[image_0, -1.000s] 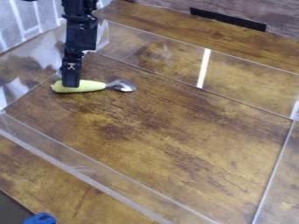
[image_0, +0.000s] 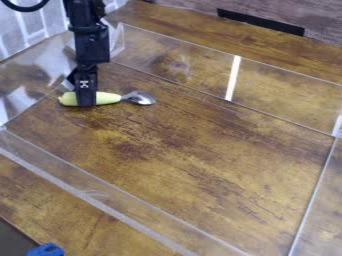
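Observation:
My black gripper (image_0: 86, 92) is lowered at the left of the clear-walled area, its fingers around or just over the yellow handle (image_0: 107, 98) of a spoon lying on the wooden board. The spoon's metal bowl (image_0: 142, 98) points right. The gripper looks open, though its fingertips are partly hard to make out against the handle.
Clear low walls (image_0: 234, 78) border the wooden surface (image_0: 201, 170), which is bare to the centre and right. A small blue object (image_0: 46, 249) sits outside at the bottom left. A white panel stands behind the arm at the top left.
Over the last second my gripper has moved slightly down at the yellow handle. The spoon has stayed in place.

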